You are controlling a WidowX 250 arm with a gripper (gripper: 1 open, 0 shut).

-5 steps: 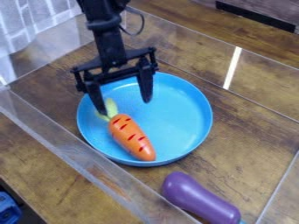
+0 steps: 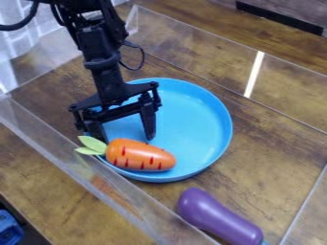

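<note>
An orange toy carrot [image 2: 138,155] with pale green leaves lies in the front left of a round blue plate [image 2: 194,122], its leaves over the plate's left rim. Just behind it, my black gripper [image 2: 118,124] is low over the plate's left part with its fingers spread open. Whether anything touches the carrot is hard to tell.
A purple toy eggplant [image 2: 217,216] lies on the wooden floor at the front right, outside the plate. Clear plastic walls border the area at left and front. The floor right of the plate is clear.
My gripper has moved left and down. The carrot has swung from pointing front-to-back to lying more crosswise, its leaves shifted left onto the rim.
</note>
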